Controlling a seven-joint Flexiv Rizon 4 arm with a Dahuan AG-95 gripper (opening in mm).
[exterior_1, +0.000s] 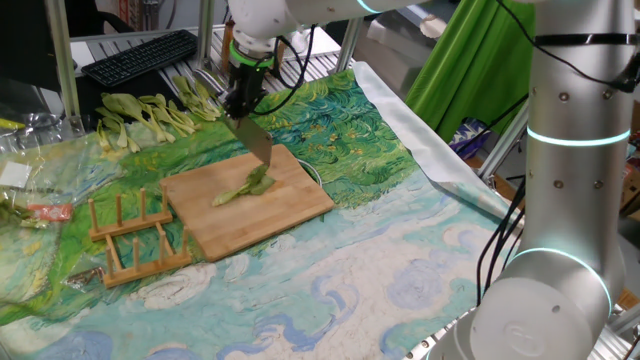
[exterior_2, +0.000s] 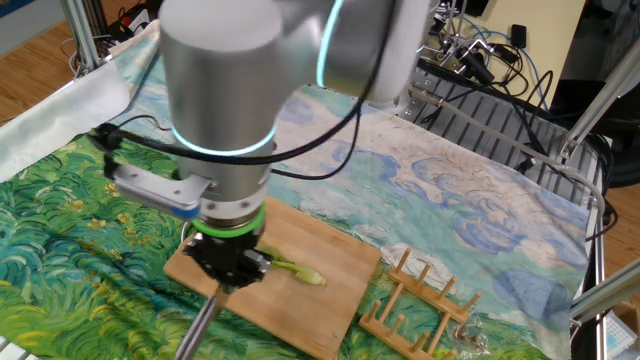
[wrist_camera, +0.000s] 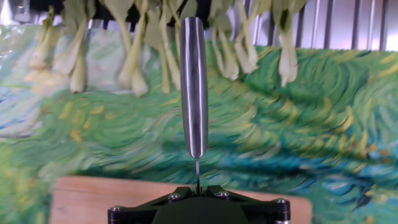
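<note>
My gripper is shut on a metal knife, whose broad blade points down over the far part of the wooden cutting board. In the wrist view the knife's steel handle sticks out from between the closed fingers. A green leafy vegetable lies on the board, its pale stem end showing in exterior view 2. The blade's lower end appears close to the leaves; whether they touch, I cannot tell. In exterior view 2 the arm partly hides the board and the leaves.
Beside the board stands a wooden peg rack. Several more leafy vegetables lie at the table's far edge, near a keyboard. Clear plastic packaging is at the left. The patterned cloth in front of the board is clear.
</note>
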